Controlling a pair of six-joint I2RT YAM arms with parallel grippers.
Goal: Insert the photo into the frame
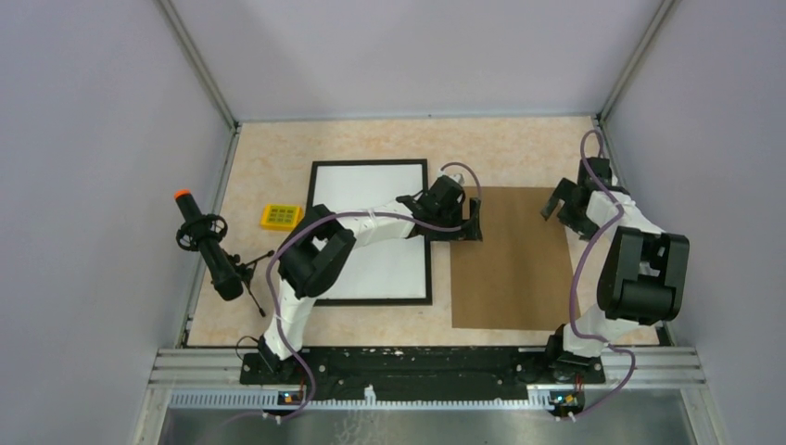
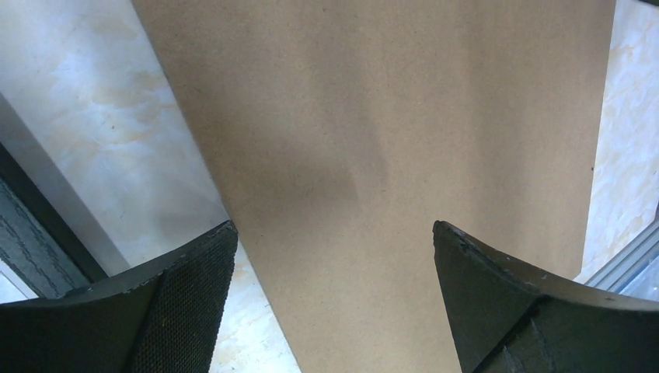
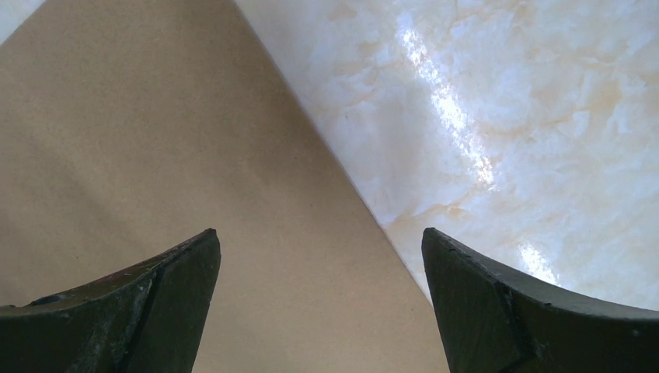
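Note:
A black-edged frame [image 1: 429, 278] with a white inside lies on the left half of the table. To its right, flat on the table, is a brown rectangular sheet [image 1: 508, 287]; its upper face is plain, and no picture shows. My left gripper [image 1: 479, 220] hangs open over the sheet's left edge, and its wrist view has only the sheet [image 2: 342, 155] and some tabletop between the fingers. Open too, my right gripper [image 1: 556, 206] is above the sheet's right edge, with the sheet [image 3: 233, 186] and bare table below and nothing held.
A small yellow object [image 1: 280, 217] is left of the frame. Farther left stands a dark post with an orange tip [image 1: 195, 211]. Bare table [image 1: 491, 153] stretches behind the frame and sheet, and walls close in the back and sides.

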